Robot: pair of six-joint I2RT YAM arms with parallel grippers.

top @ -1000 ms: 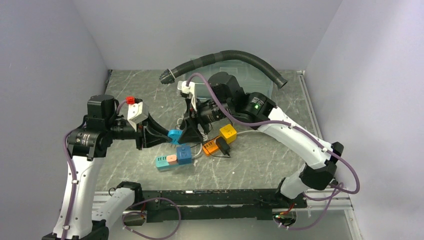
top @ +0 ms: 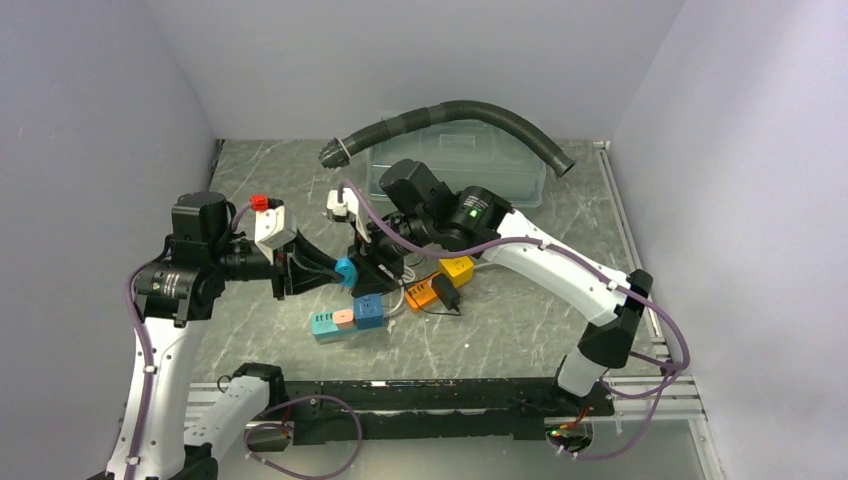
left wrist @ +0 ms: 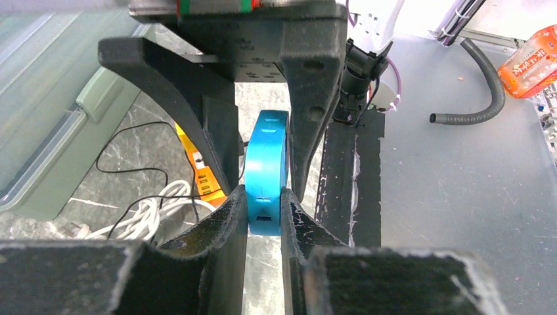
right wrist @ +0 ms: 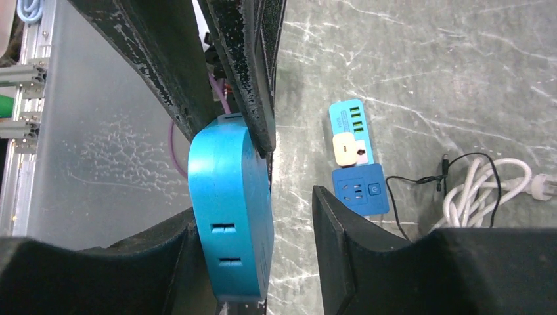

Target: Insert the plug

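A blue plug adapter (top: 345, 270) (left wrist: 265, 170) (right wrist: 224, 203) hangs above the power strips, my left gripper (top: 335, 272) shut on one end. My right gripper (top: 372, 268) is open around the adapter's other part, the adapter near one of its fingers and free room beside it. Below lie a teal strip (right wrist: 349, 115) with a pale square plug (right wrist: 344, 146), a blue socket block (top: 368, 311) (right wrist: 360, 189), and an orange strip (top: 420, 294) with a black adapter (top: 446, 292).
A yellow block (top: 456, 268), white coiled cable (right wrist: 463, 205) and thin black cords lie close by. A lidded clear box (top: 500, 170) with a black hose (top: 480, 112) on it stands at the back. The worktop is clear at left and front.
My right gripper has moved left onto the blue adapter, with its arm shifting left and slightly up in the top view. The left gripper has stayed nearly still.
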